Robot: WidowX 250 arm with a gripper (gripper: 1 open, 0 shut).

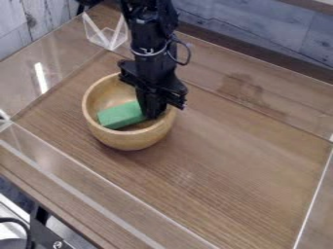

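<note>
A wooden bowl (130,137) stands on the wooden table, left of the middle, with a green block (121,116) lying inside it. The black gripper (150,109) reaches down from the top into the right side of the bowl, by the block's right end. Its fingertips are hidden or too dark to make out, so whether it holds the block cannot be seen.
The wooden table (244,170) is bare to the right and in front. Its back edge meets panelled walls at the top. A white object hangs or stands at the top left, and a black cable lies at the lower left.
</note>
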